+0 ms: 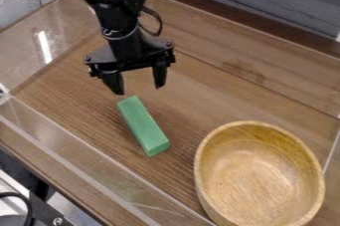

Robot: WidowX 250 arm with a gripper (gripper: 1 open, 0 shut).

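A black robot gripper hangs over the wooden table at the upper left, open, with its two fingers pointing down. Below it a green rectangular block lies flat on the table, its long side running from upper left to lower right. Nothing shows between the fingers.
A yellow oval bowl sits at the lower right, to the right of the block. The wooden table is otherwise clear at the back and right. Clear panels edge the left side, with dark cables at the lower left corner.
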